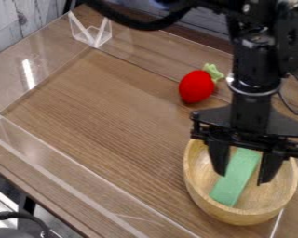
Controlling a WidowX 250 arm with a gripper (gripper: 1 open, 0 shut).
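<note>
My gripper [244, 152] is low over a tan bowl [253, 206] at the lower right, its fingers apart. A pale green bar-shaped object [229, 189] lies in the bowl beneath it, partly covered by the gripper. A red round object [196, 87] sits behind the arm, with a small green item [212, 70] just beyond it.
The wooden table [83, 130] is largely clear on the left and middle. A white wire-like stand [87, 33] is at the back left. Dark cables or parts show at the bottom left corner.
</note>
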